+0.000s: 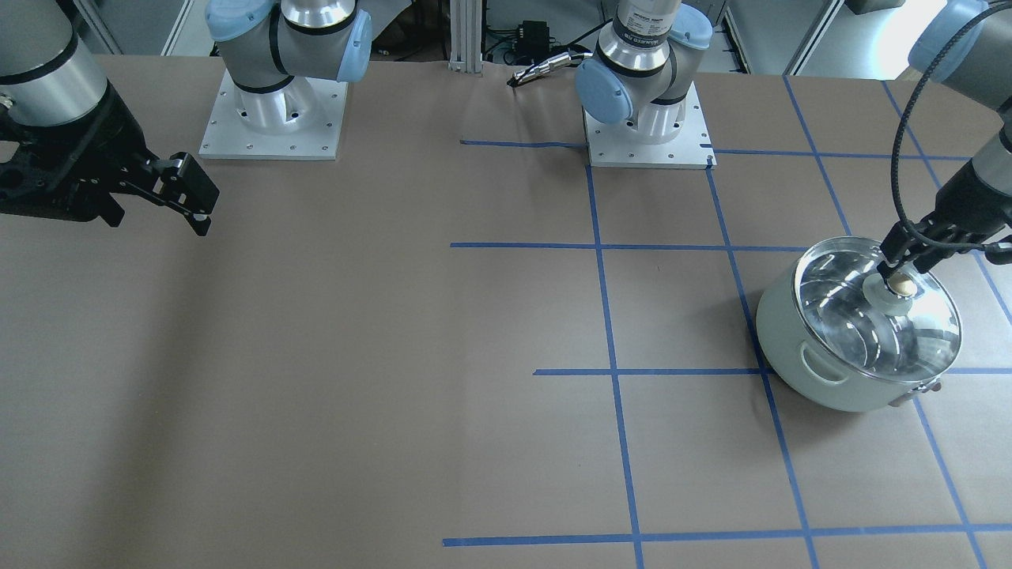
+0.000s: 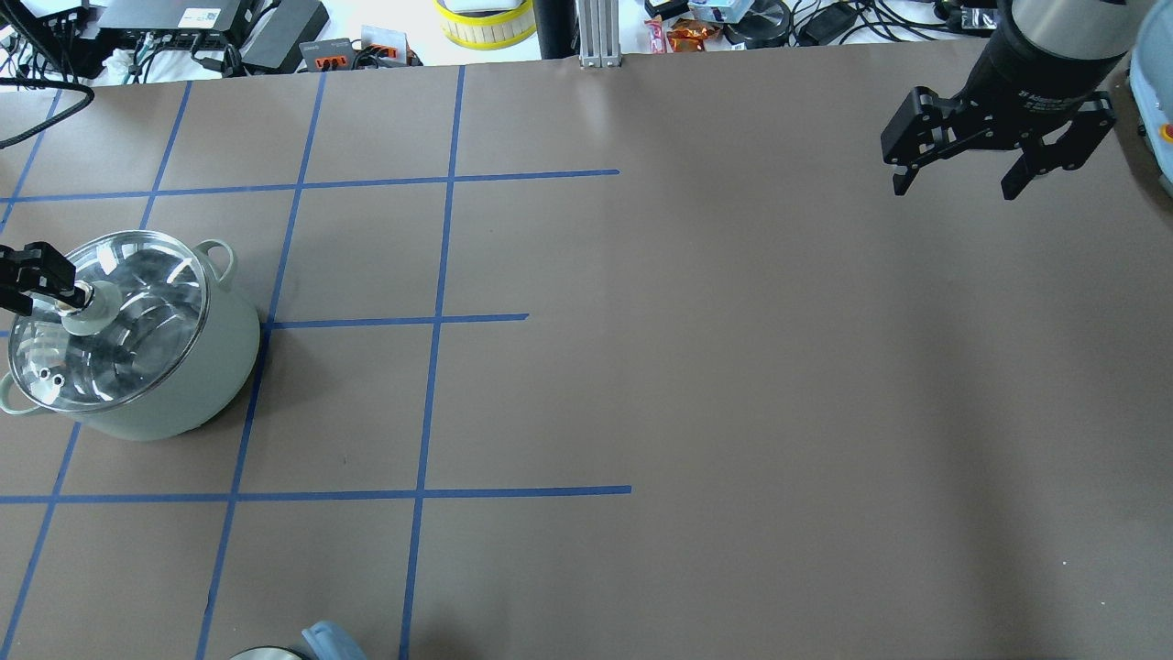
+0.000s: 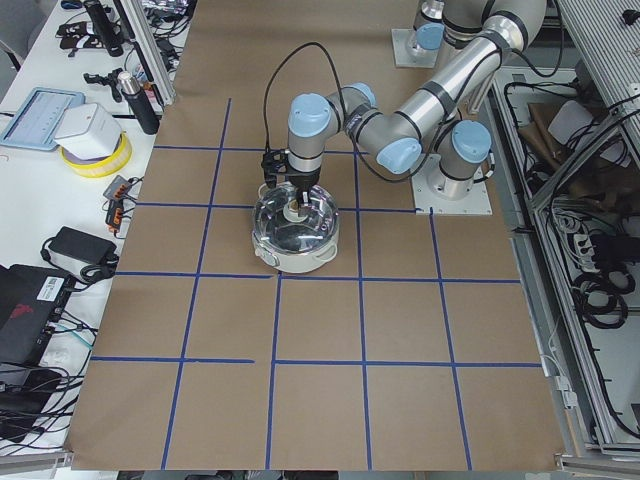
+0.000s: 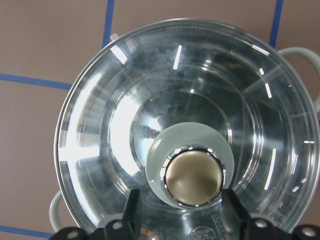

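A pale green pot (image 1: 806,351) with a glass lid (image 4: 115,115) sits on the taped table, at the right in the front view. The lid's knob (image 4: 194,177) has a gold top. My gripper is open just over the knob, its two fingers spread to either side of and slightly below it in the wrist view; whether they touch it cannot be told. In the top view the gripper reaches in from the left edge over the lid.
Another arm's black gripper (image 2: 968,154) hangs at the opposite side of the table. The bases of these two arms (image 1: 650,152) stand along the far edge. The table's middle (image 1: 427,332) is clear.
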